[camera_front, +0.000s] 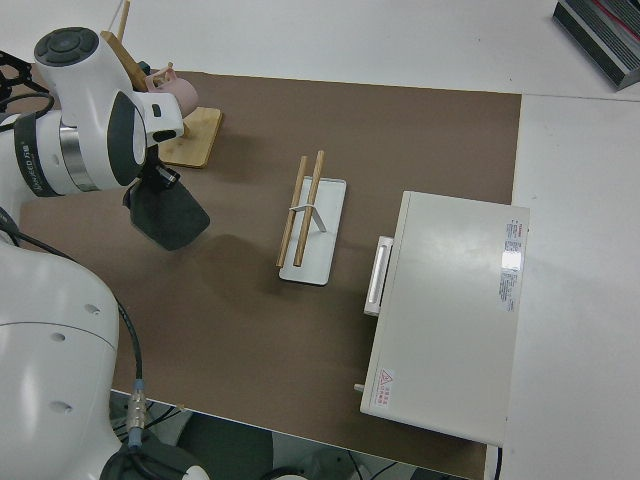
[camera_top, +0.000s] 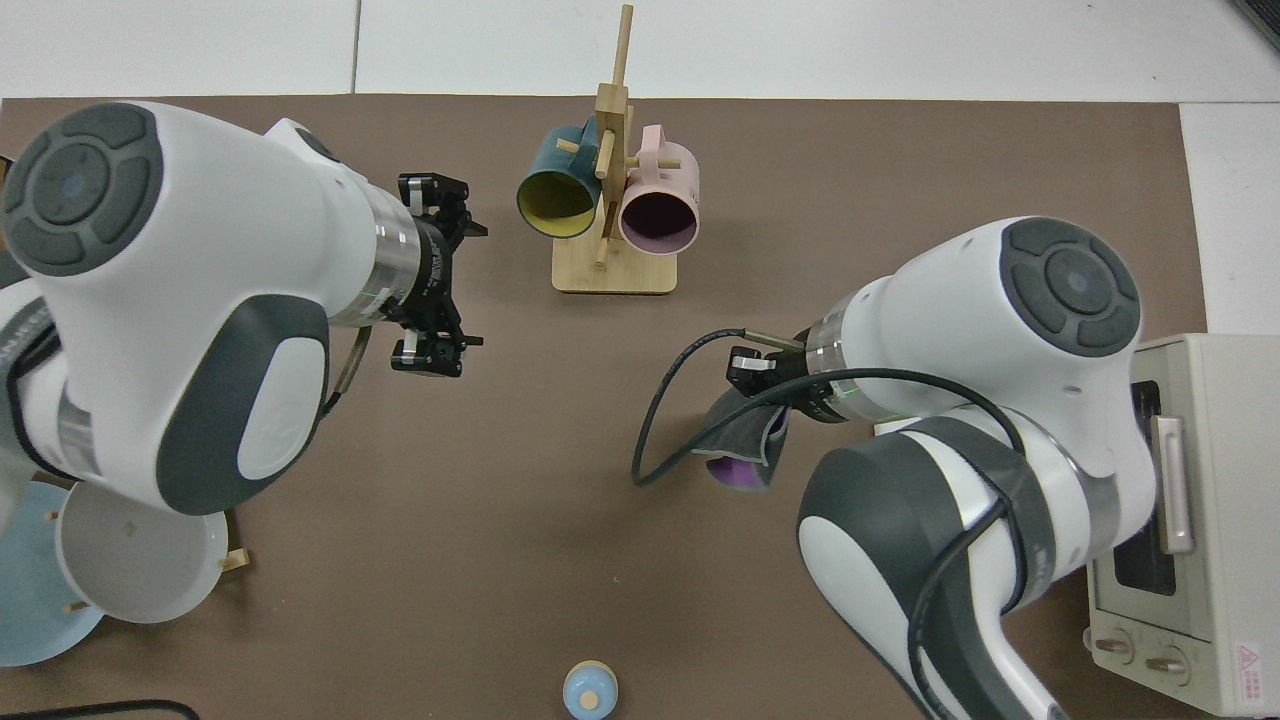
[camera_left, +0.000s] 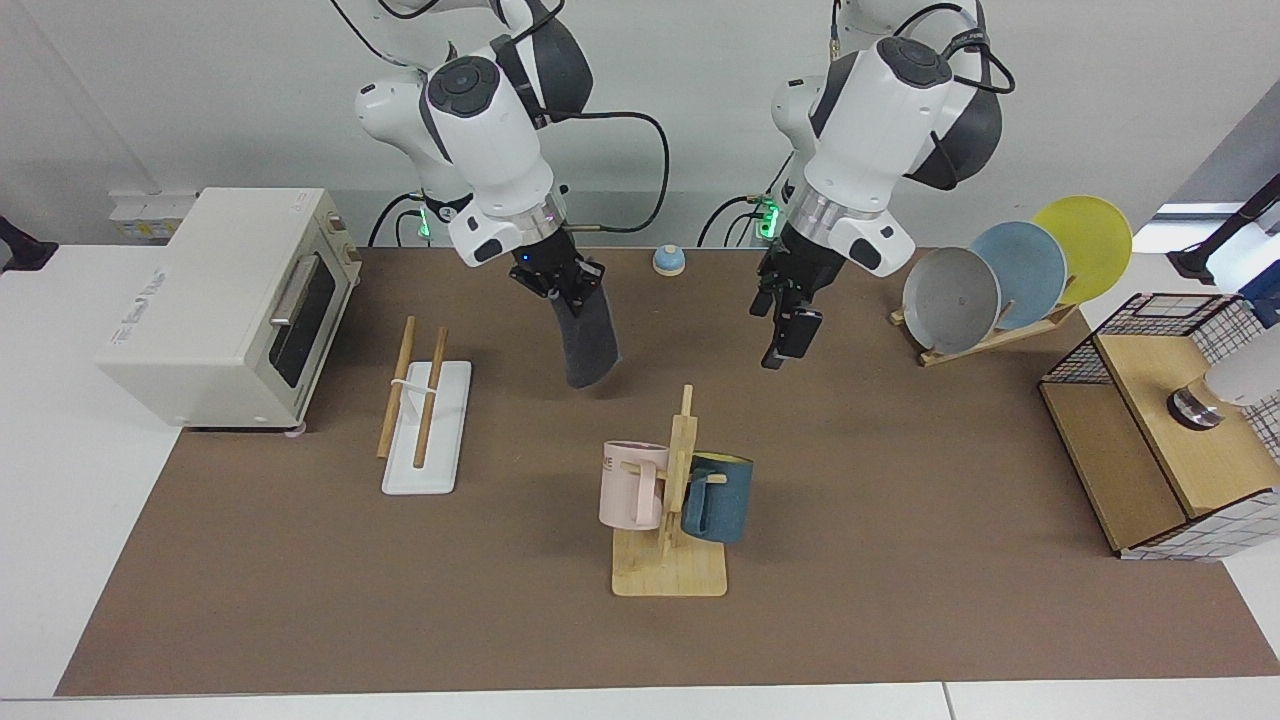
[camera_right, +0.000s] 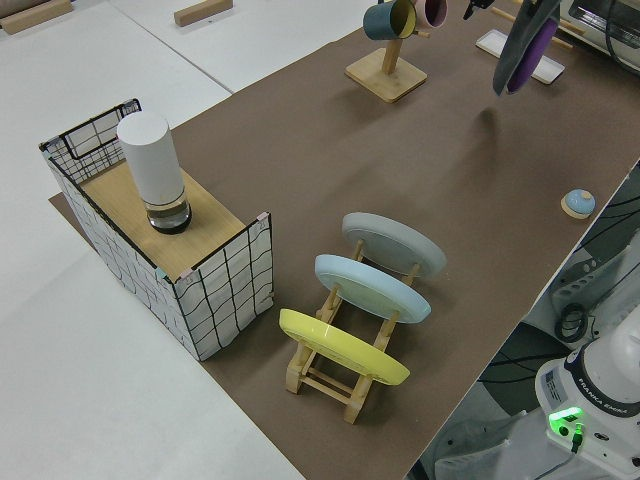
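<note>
A dark grey cloth item with purple inside (camera_top: 741, 446) hangs from my right gripper (camera_left: 572, 294), which is shut on it; in the right view it (camera_right: 527, 50) shows grey and purple. My left gripper (camera_left: 782, 348) is apart from it, pointing down over the mat; whether its fingers are open or shut is unclear. The pink mug (camera_top: 659, 180) and teal mug (camera_top: 558, 180) hang on the wooden stand (camera_left: 668, 581) behind both grippers.
A white oven (camera_front: 450, 320) stands at the right, beside a white tray rack (camera_front: 328, 250). Plates (camera_right: 365, 290) in a rack and a wire basket (camera_right: 215, 300) occupy the left. A small blue object (camera_top: 589, 689) sits near the front. The middle mat is clear.
</note>
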